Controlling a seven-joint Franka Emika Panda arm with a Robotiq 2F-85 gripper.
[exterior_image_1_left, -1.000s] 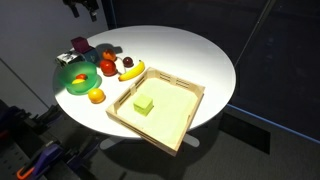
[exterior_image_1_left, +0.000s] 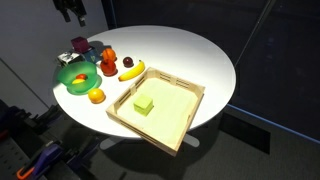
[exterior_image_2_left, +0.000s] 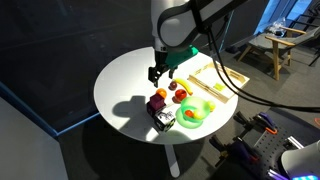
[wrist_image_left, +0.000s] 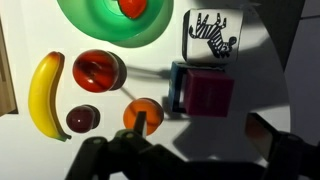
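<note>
My gripper stands open above the table, its two fingers (wrist_image_left: 262, 134) wide apart with nothing between them. Ahead of them in the wrist view is a dark red block (wrist_image_left: 208, 92), over or against a blue block (wrist_image_left: 178, 86). A white block with a zebra picture (wrist_image_left: 212, 36) adjoins the pair. An orange-coloured round object (wrist_image_left: 143, 115) lies near the left finger. In exterior view 1 the gripper (exterior_image_1_left: 72, 18) hangs clear above the dark red block (exterior_image_1_left: 80, 45) at the table's far left.
A green bowl (exterior_image_1_left: 66, 74) holds red and yellow items. Nearby lie a red fruit (wrist_image_left: 95, 71), a plum (wrist_image_left: 82, 119), a banana (exterior_image_1_left: 132, 71) and an orange (exterior_image_1_left: 96, 96). The wooden tray (exterior_image_1_left: 186, 126) contains a yellow-green block (exterior_image_1_left: 144, 104). Free table lies at the back.
In exterior view 1 my gripper has moved left and slightly down, staying open. The objects on the table keep their places.
</note>
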